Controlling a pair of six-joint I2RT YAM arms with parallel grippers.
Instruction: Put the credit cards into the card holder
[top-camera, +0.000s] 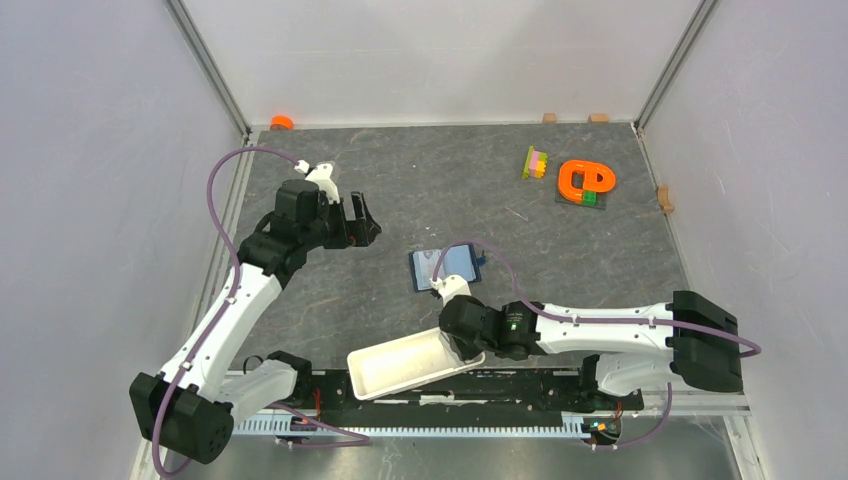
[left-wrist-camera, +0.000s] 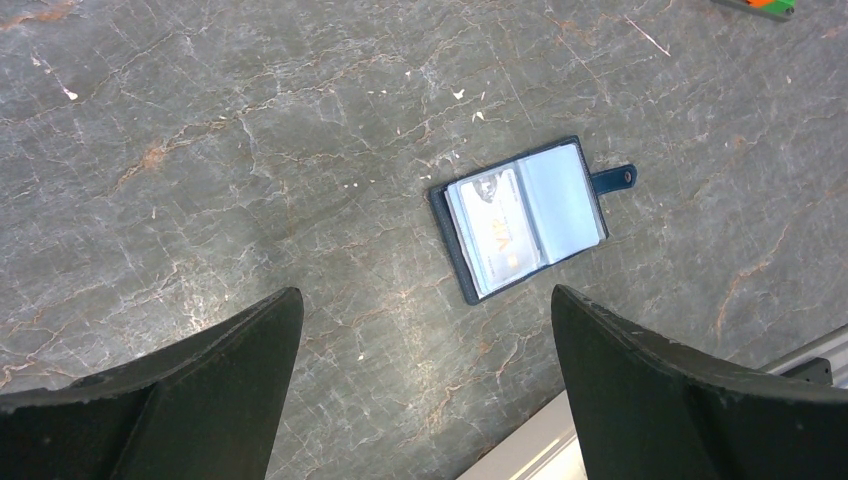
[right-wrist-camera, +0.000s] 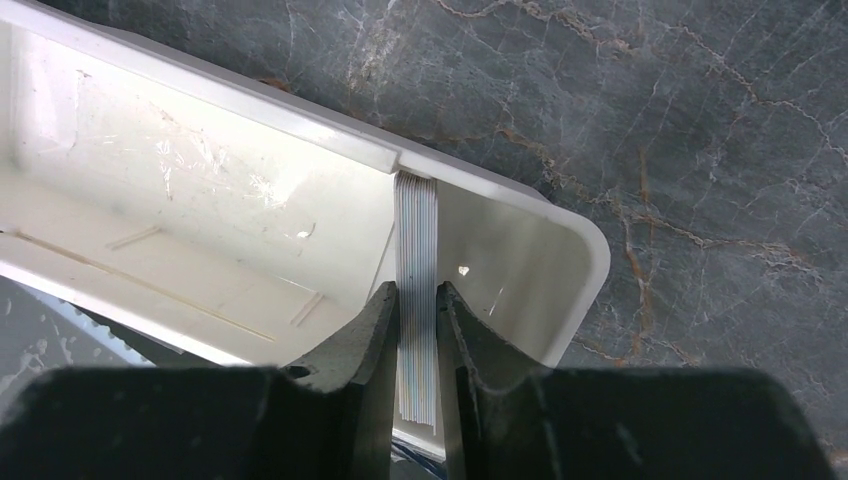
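The card holder (left-wrist-camera: 524, 218) lies open on the grey table (left-wrist-camera: 150, 200). A printed card (left-wrist-camera: 495, 225) shows in its left clear pocket, and its right side (left-wrist-camera: 565, 200) looks blank. My left gripper hovers above the table to the holder's left in the top view, open and empty. In the white bin (right-wrist-camera: 250, 120), a stack of cards (right-wrist-camera: 416, 230) stands on edge across the width. My right gripper straddles that stack, one finger close against either face; whether it grips the cards is not clear. The top view hides these fingertips behind the right arm.
Toy blocks (top-camera: 535, 163) and an orange toy (top-camera: 587, 180) stay at the back right. An orange round piece (top-camera: 282, 122) is by the back left corner. The bin's walls surround the right fingers; the table's middle back is free.
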